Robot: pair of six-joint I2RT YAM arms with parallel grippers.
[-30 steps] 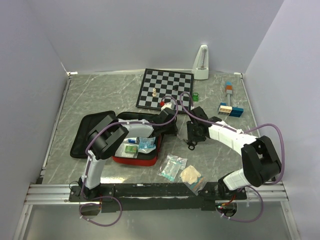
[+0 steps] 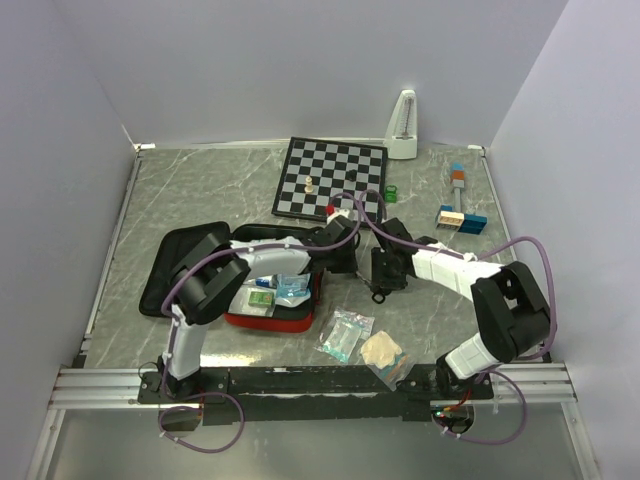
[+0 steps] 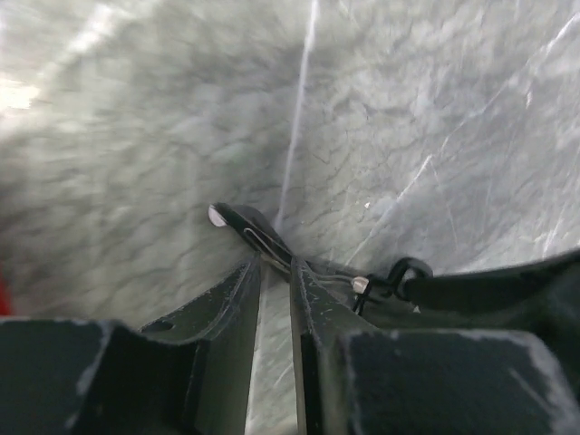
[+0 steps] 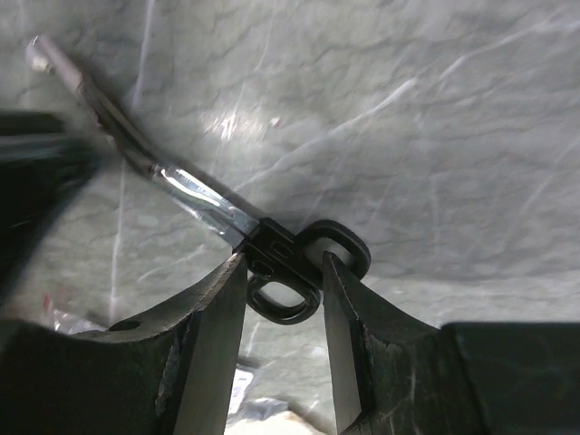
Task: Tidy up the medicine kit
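Observation:
A pair of scissors with black handles (image 4: 283,272) and a metal blade (image 4: 186,186) lies aslant on the grey marbled table, right of the red medicine kit (image 2: 268,324). Over the blade end is my left gripper, its fingers parted by a narrow gap; the blade passes just ahead of the tips, contact unclear. At the handle end my right gripper has its fingers wider apart, with the handles showing between and ahead of them. Inside the kit lie a green pack (image 2: 261,299) and a blue-white packet (image 2: 293,284); my left arm covers part of it.
Two clear bags, one with pale green items (image 2: 345,336) and one with a beige pad (image 2: 380,350), lie at the front. Behind are a chessboard (image 2: 333,163), a white metronome (image 2: 402,125) and a blue toy (image 2: 472,223). The back-left and front-right table areas are free.
My left gripper has shifted slightly right and toward the front. The right gripper has moved a little left and toward the front, and the scissor handles have shifted slightly with it.

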